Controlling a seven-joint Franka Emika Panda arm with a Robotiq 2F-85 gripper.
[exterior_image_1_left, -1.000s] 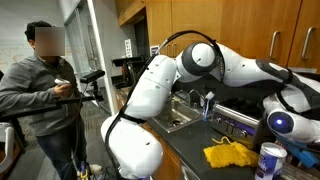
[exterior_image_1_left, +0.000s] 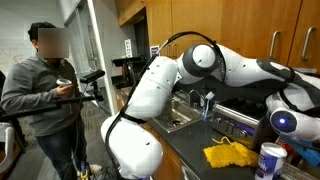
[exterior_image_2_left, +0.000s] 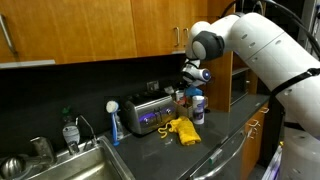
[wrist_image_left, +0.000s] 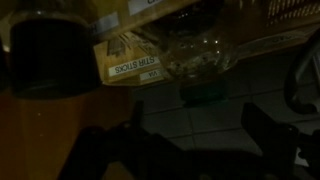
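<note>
My gripper stands open in the wrist view, its dark fingers apart and nothing visible between them. Ahead of them is a wooden organiser (wrist_image_left: 120, 50) with a "STIR STICKS" label. A clear, rounded container (wrist_image_left: 198, 52) sits at its edge, and a dark cylindrical object (wrist_image_left: 55, 55) fills the upper left. From the second exterior view, the gripper (exterior_image_2_left: 186, 94) is at the far right end of the counter, close behind a white canister (exterior_image_2_left: 198, 110). The first exterior view cuts off the gripper's end at the right edge.
A yellow cloth (exterior_image_1_left: 230, 152) lies on the counter beside the white canister (exterior_image_1_left: 269, 160). Behind it stands a silver toaster (exterior_image_2_left: 151, 112). The sink (exterior_image_2_left: 70, 163) is at the other end, with bare dark counter (exterior_image_2_left: 150, 155) between. A person (exterior_image_1_left: 45, 100) stands at the left.
The wrist end of the arm has shifted slightly toward the right edge of the first exterior view. The canister and cloth have not moved.
</note>
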